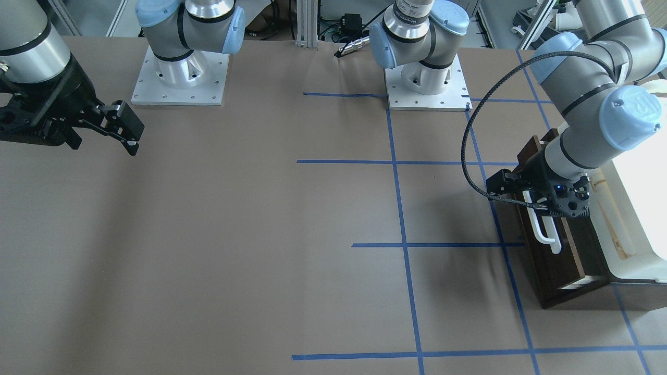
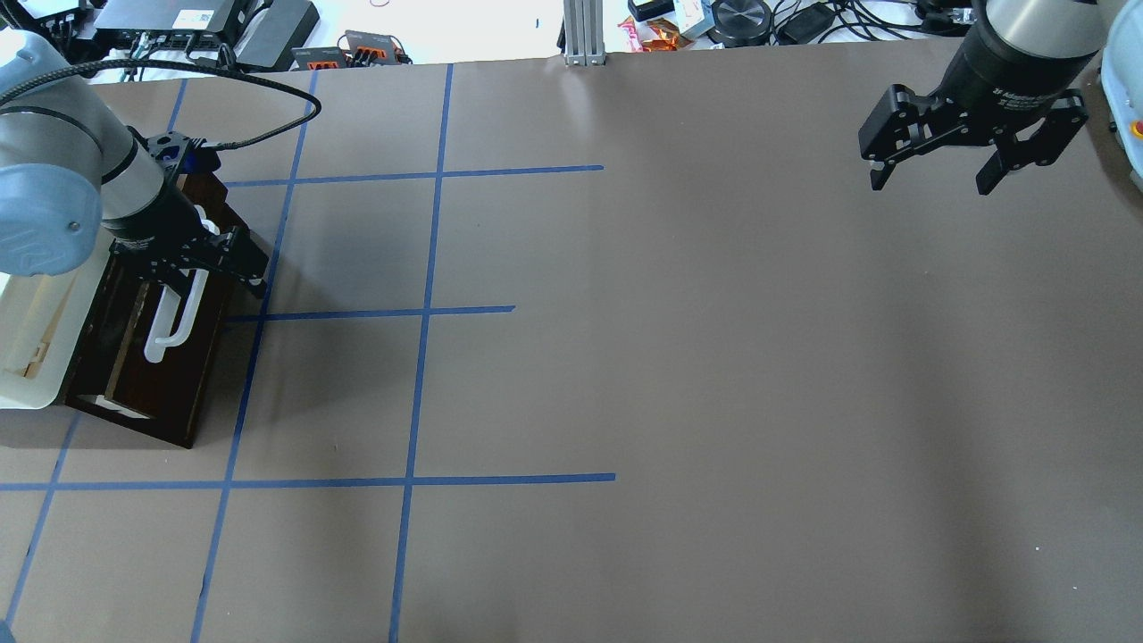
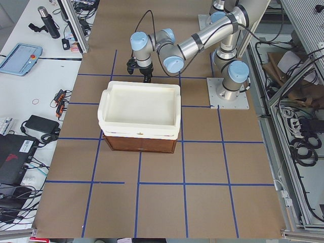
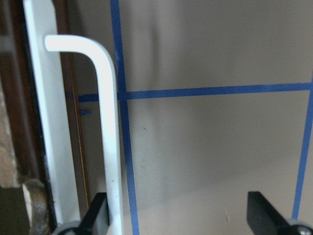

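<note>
A dark wooden box (image 1: 563,269) with a white handle (image 4: 111,156) stands at the right of the front view, topped by a white tray (image 3: 139,109). My gripper is at the handle, fingers wide apart. In the wrist view the left finger touches or overlaps the handle's bar; the right finger is over bare table, with a wide gap between them. In the front and top views the gripper's body partly hides the handle.
Other robot arms stand at the back and left of the front view (image 1: 181,75). The taped table (image 2: 696,375) is clear beside the box.
</note>
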